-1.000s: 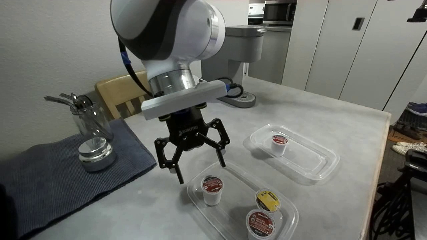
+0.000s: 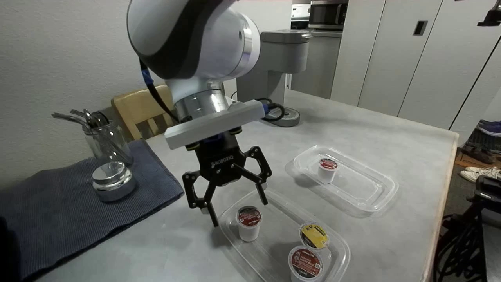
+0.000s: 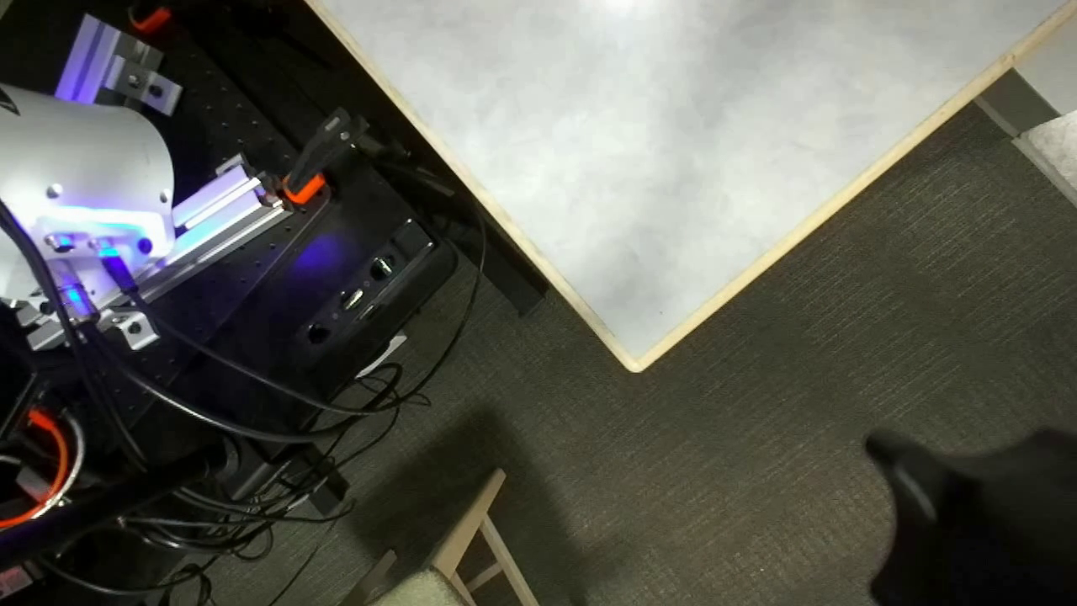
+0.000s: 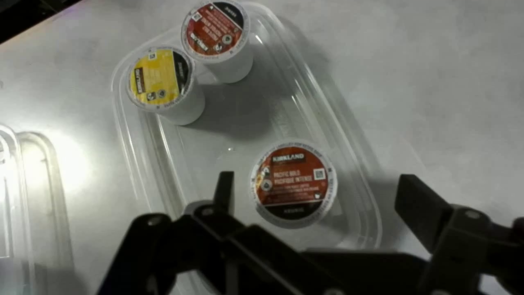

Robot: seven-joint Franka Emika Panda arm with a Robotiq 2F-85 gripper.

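Note:
My gripper (image 2: 240,212) stands open above one end of a clear plastic lid (image 2: 277,249), with nothing held. Just below it, a red-topped coffee pod (image 4: 294,184) sits upright on that lid; in the wrist view it appears between my two fingers, nearer the left one. At the lid's other end a yellow-topped pod (image 4: 159,78) and a second red-topped pod (image 4: 214,30) stand side by side. Another clear plastic tray (image 2: 364,202) holds a single red-topped pod (image 2: 327,170).
A grey coffee maker (image 2: 284,51) stands at the back of the table. On the blue mat (image 2: 56,211) at left are a silver-lidded jar (image 2: 112,181) and a glass jar (image 2: 105,141) of utensils. The table's right side holds the tray with the single red-topped pod.
My gripper has come down somewhat, its fingertips now lower and nearer the red-topped pod. It stays open, and the pods have not moved.

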